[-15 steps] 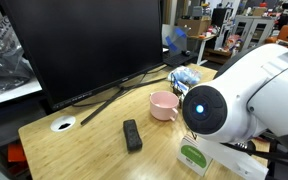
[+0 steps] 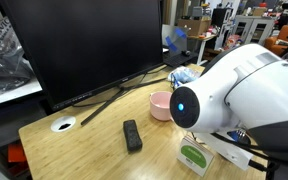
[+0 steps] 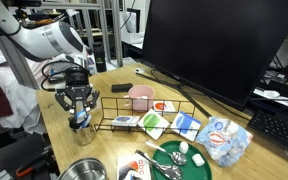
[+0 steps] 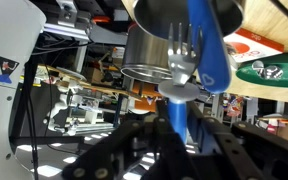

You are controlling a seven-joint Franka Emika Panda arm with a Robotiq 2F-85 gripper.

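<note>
In the wrist view, a silver fork [image 4: 180, 60] stands in front of a metal cup, with a blue handle [image 4: 178, 122] running down between the fingers. My gripper looks shut on that handle. Beside the fork lies another blue piece [image 4: 210, 45] with a heart mark; what it belongs to is unclear. Exterior view 2 has the gripper [image 3: 80, 110] low at the table's left side, with a bit of blue at its tip, close to a clear container [image 3: 64, 142]. The metal cup [image 3: 82, 170] sits nearer that camera. In exterior view 1 the arm hides the fingers.
A black wire rack [image 3: 134, 124] stands right of the gripper, with a pink bowl [image 3: 140, 92] behind it. The green plate [image 3: 174, 160] holds small items. A white box [image 2: 195, 154] stands below the arm. Table [image 2: 79, 150] near the remote [image 2: 132, 135] is clear.
The arm has shifted slightly left and nearer the camera in exterior view 1, and its white shell covers more of the right side. The box and bowl keep their places.
</note>
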